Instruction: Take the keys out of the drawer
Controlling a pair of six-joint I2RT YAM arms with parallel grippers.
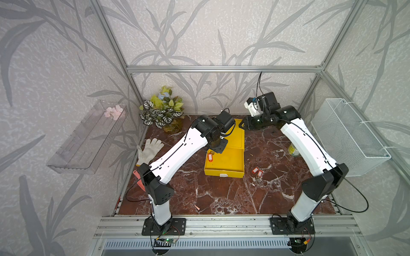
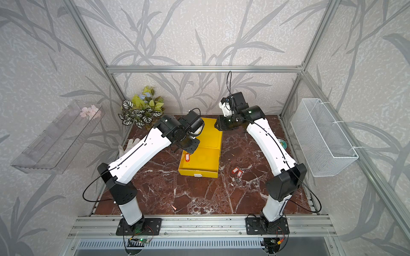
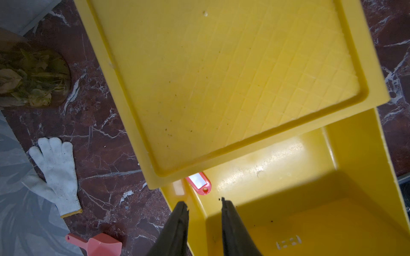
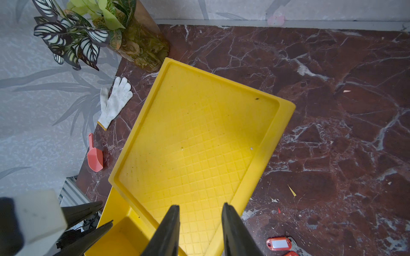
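The yellow box point(image 1: 230, 166) stands open at the table's middle, its lid point(image 4: 196, 145) tilted back behind it. A red-tagged key point(image 1: 210, 157) lies inside along the box's left wall, partly under the lid's edge in the left wrist view. More red key tags point(image 2: 237, 171) lie on the table right of the box. My left gripper hangs over the box's left part, open, nothing seen between its fingers. My right gripper is raised over the lid's right side, open and empty.
A plant point(image 1: 162, 106) stands back left, with a white glove point(image 4: 113, 102) and pink scoop point(image 4: 94, 157) along the left edge. A jar point(image 1: 293, 149) sits at the right beneath the arm. A clear plastic bin hangs on the left side and a white wire basket on the right. The table's front is clear.
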